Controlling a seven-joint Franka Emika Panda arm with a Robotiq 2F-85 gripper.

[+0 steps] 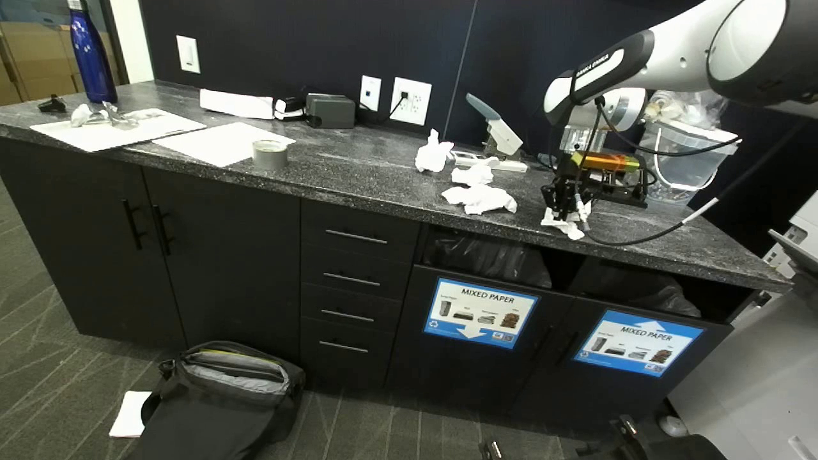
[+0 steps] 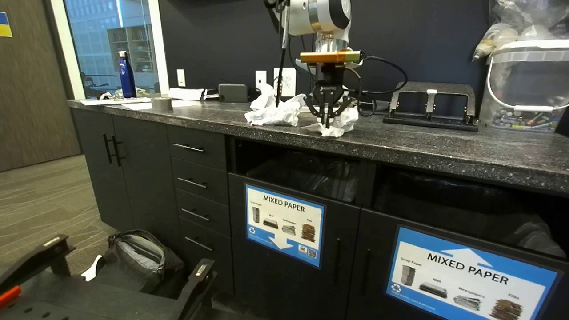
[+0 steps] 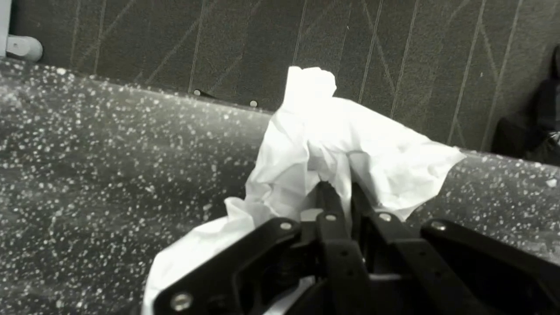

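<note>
My gripper is shut on a crumpled white paper, with folds bunched between and around its fingertips. From above in the wrist view, part of this paper reaches past the counter's front edge, and one end trails under the gripper at lower left. Exterior view 1 has the gripper low at the right part of the counter, the held paper beneath it. Three more crumpled papers lie to its left: one at the back, one in the middle and one nearest the edge.
Open bin slots with "MIXED PAPER" signs sit below the counter. A stapler stands behind the loose papers, a hole punch and clear bucket to the right. Farther left are a tape roll, flat sheets and a blue bottle.
</note>
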